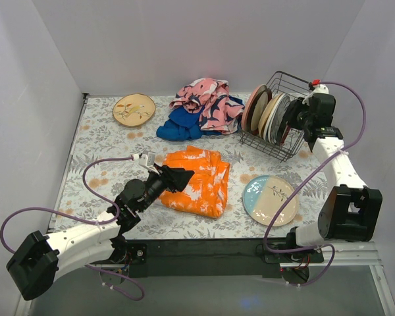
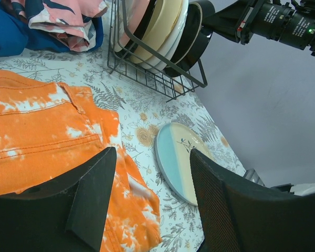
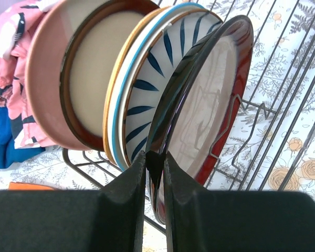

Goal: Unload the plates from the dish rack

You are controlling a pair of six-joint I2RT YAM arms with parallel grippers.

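Note:
The wire dish rack (image 1: 282,150) at the back right holds several plates on edge. In the right wrist view they run from a pink plate (image 3: 42,89) and a brown-rimmed beige plate (image 3: 102,58) to a white plate with blue leaf marks (image 3: 156,63). A dark glossy plate (image 3: 170,100) leans away from these, its near rim pinched between the fingertips of my right gripper. Part of it shows red. Over the orange cloth, my left gripper (image 1: 174,178) stands open and empty.
A blue-and-cream plate (image 1: 271,201) lies flat in front of the rack, and a yellowish plate (image 1: 133,110) lies at the back left. Pink and blue cloths (image 1: 207,105) are heaped left of the rack. An orange cloth (image 1: 207,187) covers the middle.

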